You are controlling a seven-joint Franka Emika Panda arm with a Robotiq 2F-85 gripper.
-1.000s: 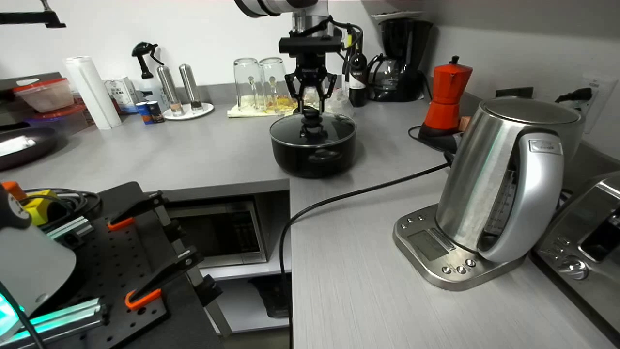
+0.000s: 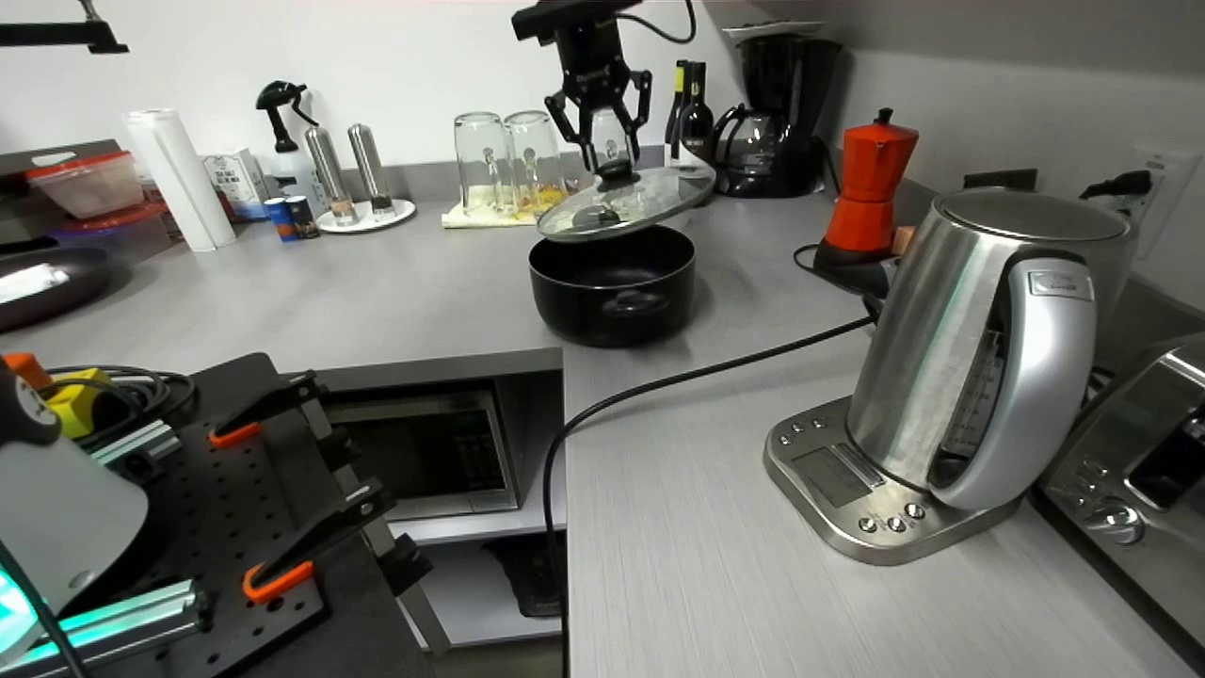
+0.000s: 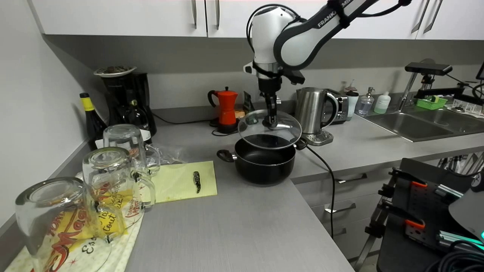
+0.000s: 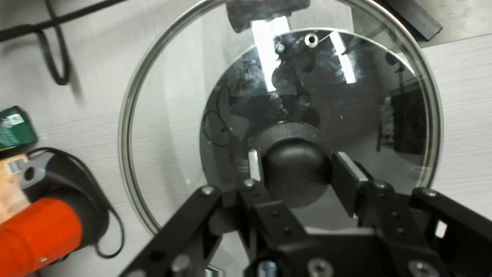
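A round glass lid (image 2: 681, 192) with a metal rim hangs tilted above the black pot (image 2: 610, 299), its black knob (image 4: 296, 168) between my fingers. My gripper (image 2: 616, 168) is shut on that knob. In exterior view 2 the lid (image 3: 284, 128) sits above the pot (image 3: 265, 167), whose dark inside shows below it. From the wrist, the pot's dark round opening appears through the glass, off to one side of the lid's middle.
Glass mugs (image 3: 118, 174) stand upside down on a cloth at the left of exterior view 2. A red moka pot (image 2: 870, 186) and a steel kettle (image 2: 972, 350) are to the pot's right in exterior view 1. A black cable (image 2: 700, 373) crosses the counter; open counter lies left of the pot.
The lid has risen off the pot with my gripper and now hangs tilted, uncovering the pot's inside. The pot has shifted slightly at most.
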